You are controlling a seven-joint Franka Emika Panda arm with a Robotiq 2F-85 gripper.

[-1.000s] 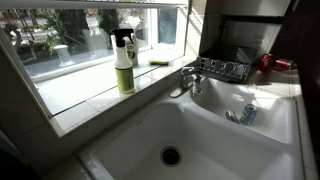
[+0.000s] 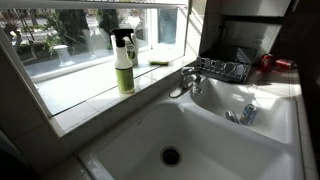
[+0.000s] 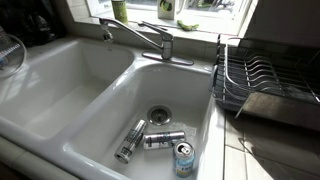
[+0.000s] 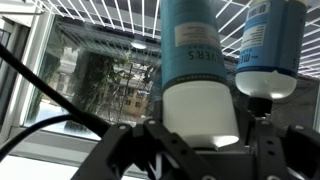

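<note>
In the wrist view my gripper reaches in from the bottom edge, its dark fingers on either side of the white cap of a teal bottle [image 4: 195, 45]. It looks shut on that bottle, cap end toward me, though the contact itself is partly hidden. Close on the right is a blue and white bottle [image 4: 270, 45] with a dark cap. Neither exterior view clearly shows my gripper. Three cans, one standing [image 3: 184, 160] and the others lying [image 3: 163, 140], are in the right basin [image 3: 205, 125].
White wire shelving [image 4: 115, 15] spans the top of the wrist view, near a window. A faucet [image 3: 160, 40] stands behind the two-basin sink, with a dish rack [image 3: 270, 75] on the right. A spray bottle [image 2: 124, 70] occupies the sill. The left basin [image 3: 60, 85] is empty.
</note>
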